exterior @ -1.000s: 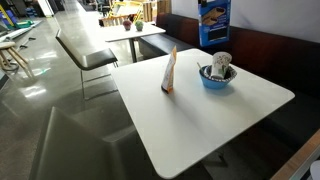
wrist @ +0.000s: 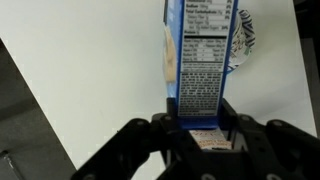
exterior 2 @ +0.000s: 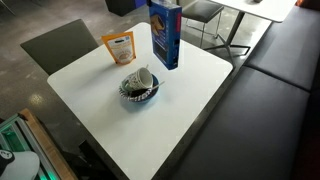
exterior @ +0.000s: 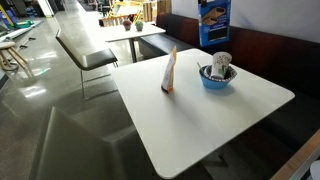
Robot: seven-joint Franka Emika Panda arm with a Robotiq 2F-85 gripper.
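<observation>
A blue box with a nutrition label is in the wrist view, and my gripper is shut on its near end. In the first exterior view the box hangs in the air above the far part of the table, with the gripper out of frame. The second exterior view shows the box upright, beyond a blue bowl. A patterned cup lies tilted in the bowl. An orange and white pouch stands on the table to the left of the box.
The white table is bare in front of the bowl and pouch. A dark bench runs along one side, and a chair stands near another edge. A second table with a plant is further back.
</observation>
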